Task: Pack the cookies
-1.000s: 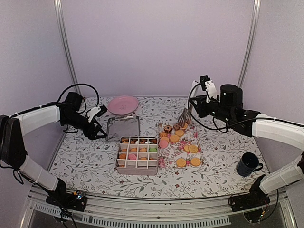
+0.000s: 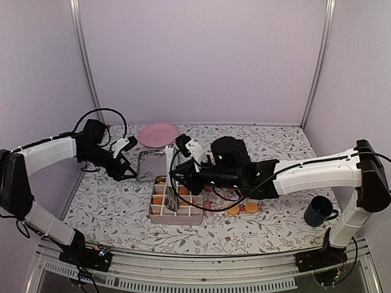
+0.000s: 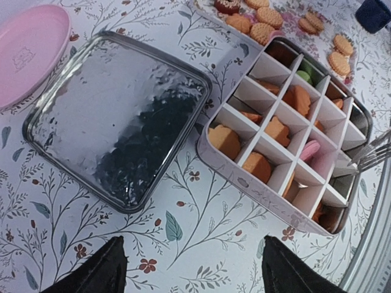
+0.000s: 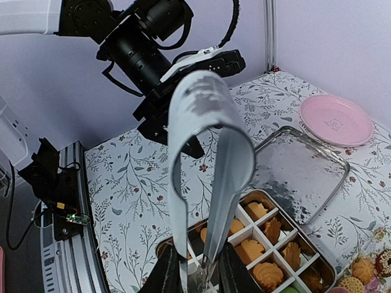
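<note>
White tongs with slotted metal ends (image 2: 172,198) point down over the compartment box (image 2: 177,221); my right gripper is shut on them. In the left wrist view the metal tongs tips (image 3: 372,154) are above the box's right side; whether they hold a cookie I cannot tell. Several compartments contain cookies, such as a round tan one (image 3: 225,141) and a pink one (image 3: 310,149). Loose cookies (image 3: 267,17) lie on a flowered mat to the right of the box. My left gripper stands open and empty, to the left of the box.
An empty dark metal tray (image 3: 116,116) lies behind the box, near a pink plate (image 2: 158,135). A dark blue mug (image 2: 319,211) stands at the right of the table. Flowered tablecloth at the front left is clear.
The right arm has swung left with the tongs, from above the loose cookies to over the compartment box, and lowered them. The left arm has stayed still.
</note>
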